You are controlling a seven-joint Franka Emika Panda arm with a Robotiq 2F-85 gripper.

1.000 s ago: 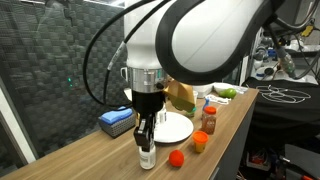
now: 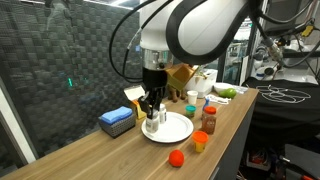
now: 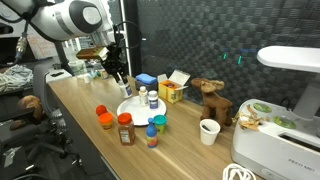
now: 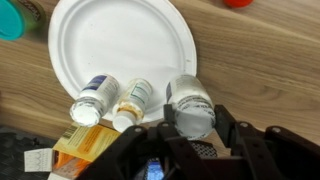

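Note:
A white-capped pill bottle [image 4: 192, 108] is pinched by its cap end in my gripper, which is shut on it. In the wrist view the bottle overlaps the edge of a white plate [image 4: 120, 30]. Two other white bottles stand on that plate: one [image 4: 94, 98] at its rim and another [image 4: 131, 103] closer to the held one. From the second exterior view, the held bottle [image 3: 124, 88] appears at the plate's far-left side, beside the other two. Whether its base touches the plate cannot be told.
A red ball [image 2: 176, 158], an orange cup [image 2: 200, 140] and a brown jar [image 2: 209, 119] stand near the plate. Behind it are a blue sponge on a dark grey basket and a yellow open box [image 3: 175, 85]. Bare wood [image 2: 80, 160] lies at the left.
The gripper and its bottle have moved from the bare table toward the plate, rising a little and going right and farther back in the first exterior view. The bottle stays gripped.

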